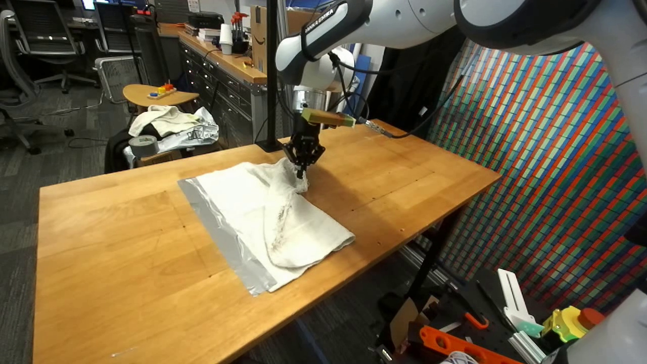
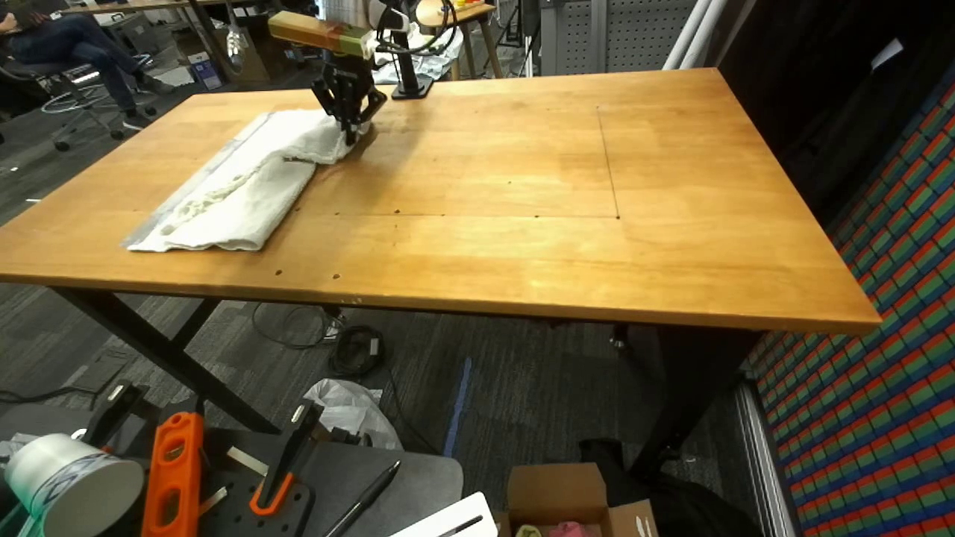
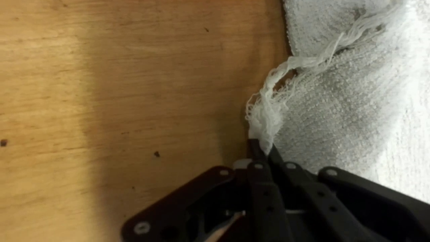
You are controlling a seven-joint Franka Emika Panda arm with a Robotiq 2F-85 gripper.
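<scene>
A white towel [image 1: 242, 194], partly folded over itself, lies on the wooden table with a frayed seam across its fold. Along its left side a grey, shiny strip [image 1: 227, 242] shows. At the towel's far corner my gripper [image 1: 301, 173] points down, its fingers pressed together. The wrist view shows the frayed edge of the towel [image 3: 268, 115] running in between the fingertips of the shut gripper. In the second exterior view the gripper [image 2: 350, 139] stands at the same end of the towel [image 2: 242, 201]; how much cloth is pinched is hidden.
The wooden table [image 2: 537, 179] is bare to the right of the towel and in front of it. A black post [image 1: 271, 79] rises at the back edge, close to the arm. Tools and an orange level [image 2: 171, 474] lie on a side table.
</scene>
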